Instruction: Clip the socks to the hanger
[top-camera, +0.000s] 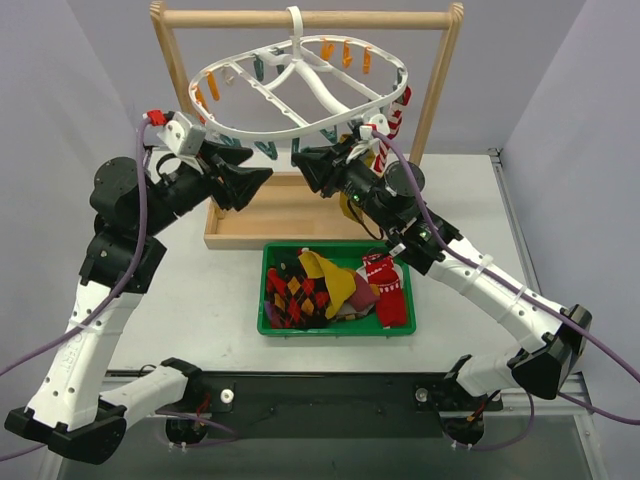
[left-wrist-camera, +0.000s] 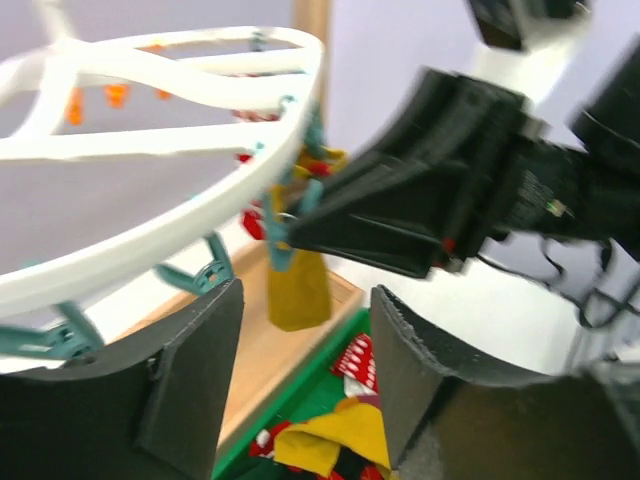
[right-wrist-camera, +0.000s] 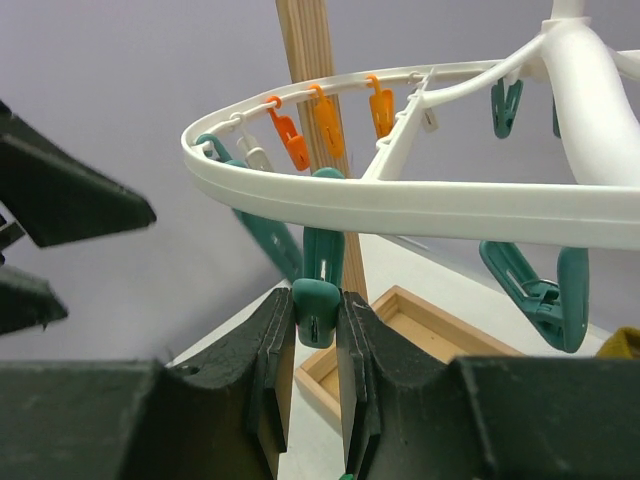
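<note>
The white oval hanger (top-camera: 240, 132) hangs from a wooden frame, with teal, orange and white clips round it. My right gripper is shut on a teal clip (right-wrist-camera: 323, 255) at the ring's front. My left gripper stands left of it, below the ring, fingers apart with nothing seen between. A yellow sock (left-wrist-camera: 298, 295) and red-and-white socks (top-camera: 393, 115) hang at the ring's right side. More socks (top-camera: 330, 285), yellow, red and argyle, lie in a green bin.
A wooden box (top-camera: 255, 230) sits behind the green bin (top-camera: 340, 333) on the white table (top-camera: 160, 330). The front left and right of the table are clear below the arms.
</note>
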